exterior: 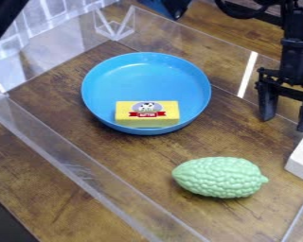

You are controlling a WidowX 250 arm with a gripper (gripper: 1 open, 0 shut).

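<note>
A blue round plate (148,74) holds a yellow butter box (147,113) near its front edge. A pale green bumpy vegetable, like a bitter melon (220,178), lies on the wooden floor of the tray to the lower right of the plate. My black gripper (286,107) is at the right edge, right of the plate, pointing down with its two fingers apart, open, and nothing visible between them.
A white object (302,159) sits at the right edge below my gripper. Clear plastic walls (79,184) border the wooden surface (91,161). Bare wood lies left of and below the plate.
</note>
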